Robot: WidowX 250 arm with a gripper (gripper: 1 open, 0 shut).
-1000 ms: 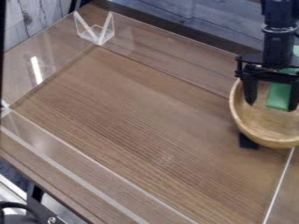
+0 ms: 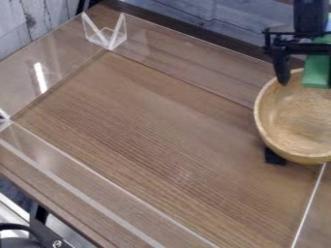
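At the upper right my black gripper (image 2: 296, 50) is over a round wooden bowl (image 2: 287, 126), its fingers near the bowl's back rim. A green object (image 2: 315, 74) sits at the bowl's back right, partly behind the gripper and cut off by the frame edge. The gripper looks open; whether it touches the green object I cannot tell. A small black block (image 2: 274, 156) shows under the bowl's front left.
The wooden table (image 2: 149, 145) is clear across the middle and left. A clear plastic piece (image 2: 106, 32) stands at the back left. A dark cable (image 2: 19, 232) lies at the lower left corner.
The gripper has risen and shifted slightly right from lower inside the bowl. The green object now shows higher, near the bowl's back rim.
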